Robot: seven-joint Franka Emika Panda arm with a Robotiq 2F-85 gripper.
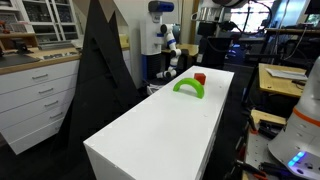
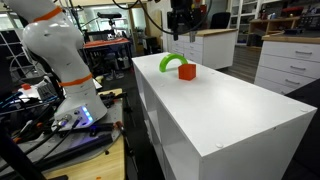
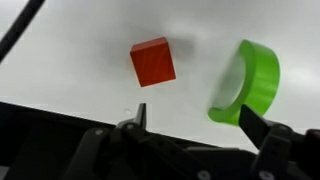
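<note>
A red block [image 3: 153,62] lies on the white tabletop, left of centre in the wrist view. To its right in that view is a green arch [image 3: 257,82], which stands on its two ends in the first exterior view. My gripper is open, its fingers well apart with bare tabletop and the lower end of the green arch visible between them. In the second exterior view, the gripper [image 2: 184,31] hangs clear above the red block [image 2: 187,72] and the green arch [image 2: 170,60], touching neither.
The long white table [image 1: 150,137] is bare across its near part in the first exterior view. A dark edge borders the tabletop at the bottom of the wrist view. White drawers [image 1: 32,105] stand off to the left, beside a tall black panel [image 1: 98,80].
</note>
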